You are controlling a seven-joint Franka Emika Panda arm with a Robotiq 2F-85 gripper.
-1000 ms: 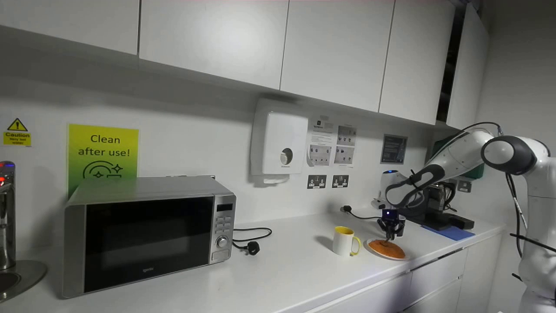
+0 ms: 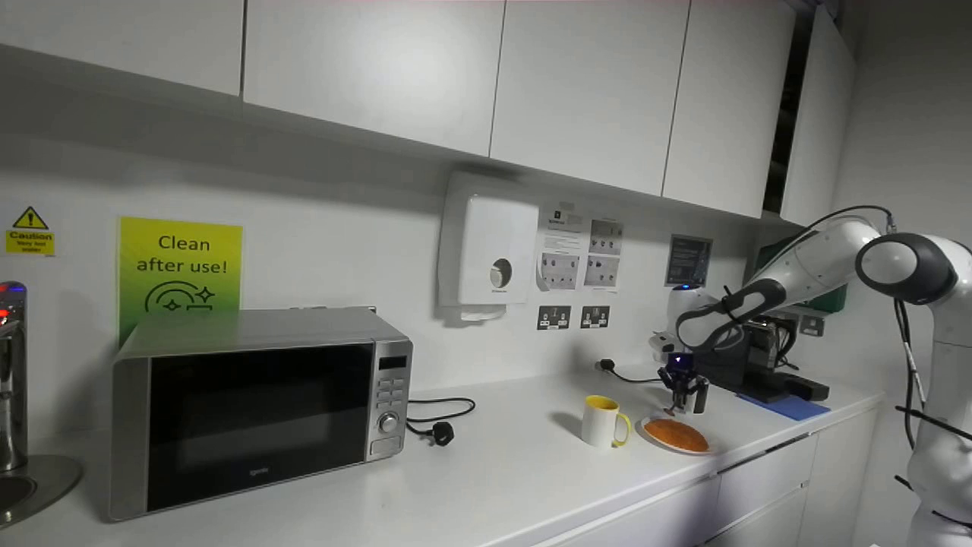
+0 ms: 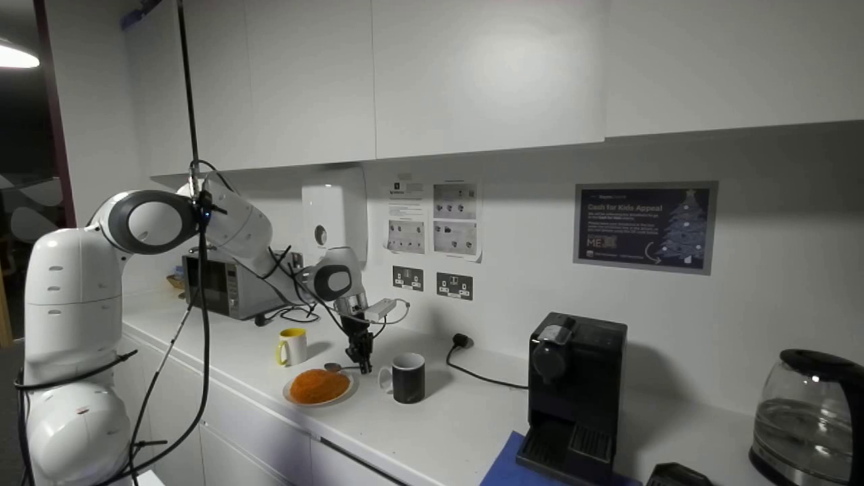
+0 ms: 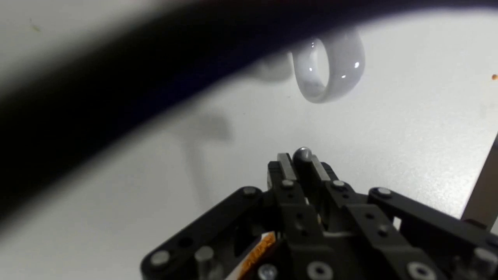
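In exterior view 2 my gripper hangs low over the counter, between the plate and a black mug with a white handle. It is shut on a metal spoon, whose bowl sticks out toward the plate's far edge. A mound of orange food covers most of the plate. From the wrist, a rounded silver tip of the spoon shows between the closed fingers. The mug's white handle lies ahead of them. Exterior view 1 shows the gripper just behind the food.
A white mug with yellow inside stands left of the plate in exterior view 1. The microwave is farther left. A coffee machine on a blue mat and a glass kettle stand right in exterior view 2. Mid-counter is clear.
My gripper has risen slightly and drawn back from over the food, toward the wall. The spoon now shows apart from the food at its tips. Plate and mugs look unmoved.
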